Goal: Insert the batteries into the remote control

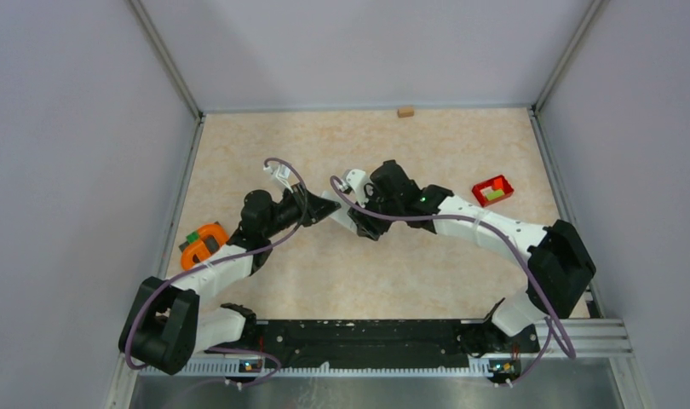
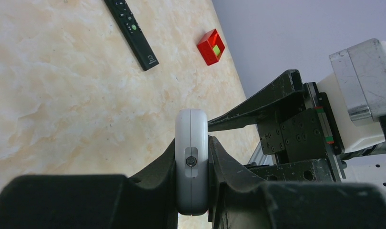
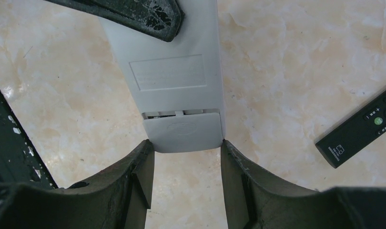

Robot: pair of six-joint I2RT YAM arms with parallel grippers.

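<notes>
My left gripper (image 1: 324, 207) is shut on a white plastic device (image 2: 191, 143), seen end-on in the left wrist view and from its back in the right wrist view (image 3: 174, 76). My right gripper has its fingertips either side of the battery cover (image 3: 184, 131), at the device's lower end; whether they grip it is unclear. A narrow slot with dark gaps shows above the cover. A black remote lies on the table, also in the right wrist view (image 3: 353, 129). I cannot see any batteries clearly.
A red box (image 1: 478, 192) with small items is at the right, an orange object (image 1: 207, 234) at the left edge, and a small tan block (image 1: 405, 112) at the back. The rear of the table is mostly clear.
</notes>
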